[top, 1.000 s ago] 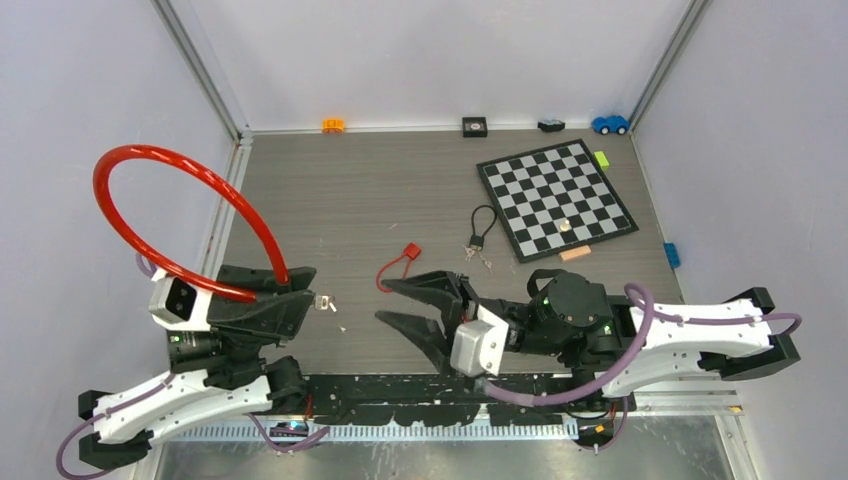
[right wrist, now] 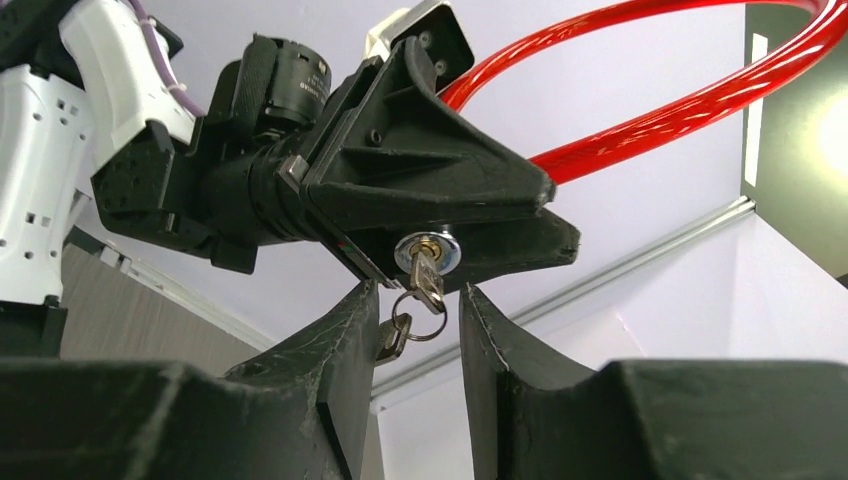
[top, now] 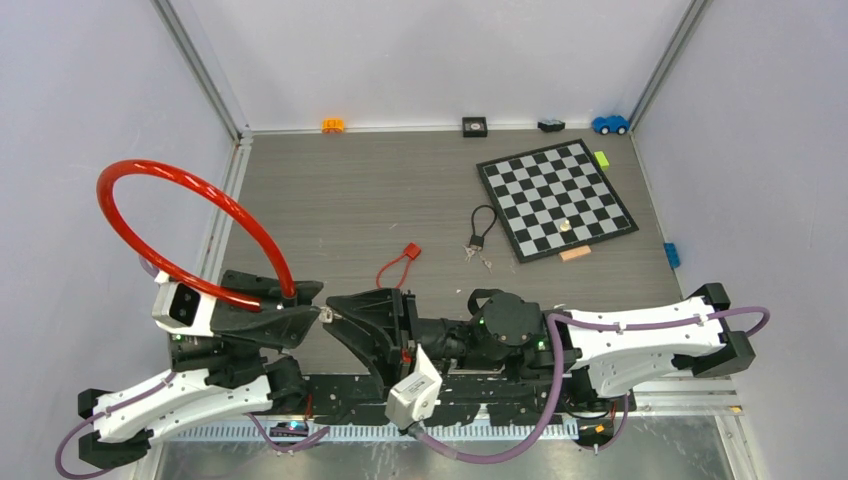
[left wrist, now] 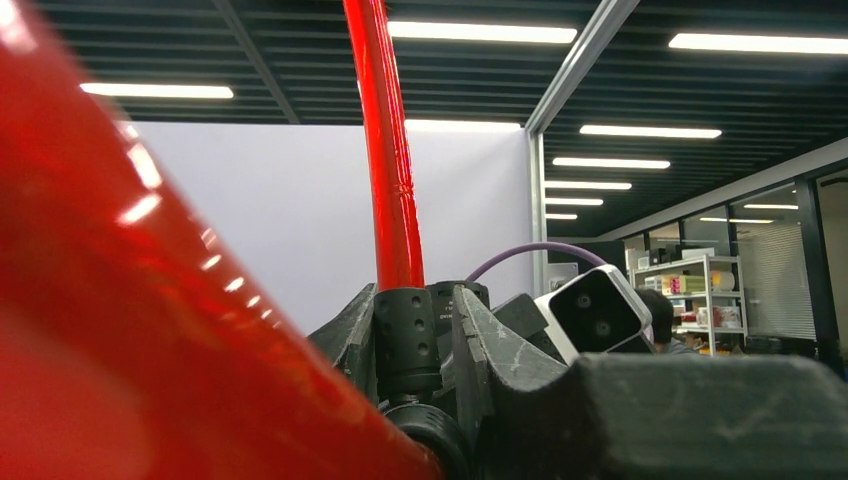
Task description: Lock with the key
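A red U-lock (top: 200,185) is held up at the left, with my left gripper shut on its black lock body (left wrist: 405,340). In the right wrist view a key (right wrist: 428,275) sits in the lock's silver keyhole (right wrist: 448,250), with a ring and a second key (right wrist: 392,340) hanging from it. My right gripper stands open, its fingertips either side of the key and ring; from above, its tips meet the keys beside the left gripper.
On the table lie a red cable lock (top: 412,250), a black cable lock with keys (top: 477,242), a chessboard (top: 540,190) and small toys along the back and right edges. The middle left of the table is clear.
My right gripper has moved left to the keys at the lock. The left gripper and U-lock have shifted slightly over the last second.
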